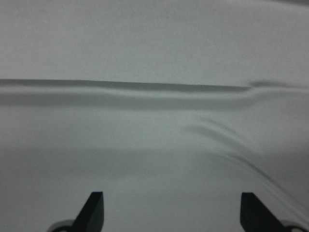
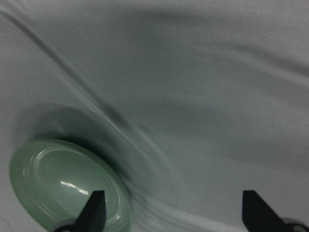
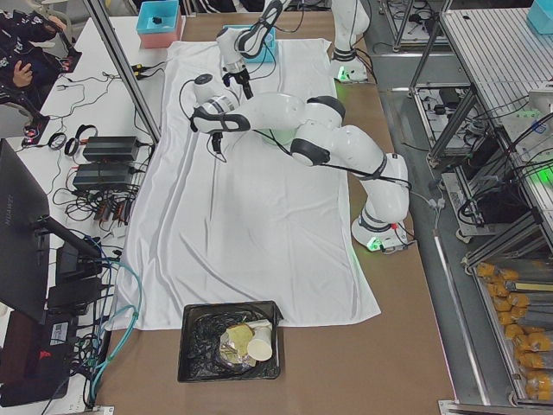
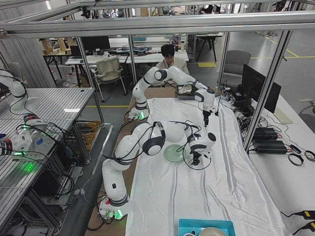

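A green plate (image 4: pixel 173 153) (image 2: pixel 65 181) lies on the white cloth (image 3: pixel 233 259); in the camera left view arms mostly hide it. My right gripper (image 4: pixel 195 160) is open above the cloth beside the plate, with nothing between its fingers. My left gripper (image 3: pixel 216 138) stands open over bare, creased cloth, also empty, farther along the table from the blue bin than the right one.
A blue bin (image 4: pixel 206 224) with dishes stands at one end of the table, a black tray (image 3: pixel 199 346) with cups and wrappers at the other. Cloth between is largely clear. Monitors and cables line one side.
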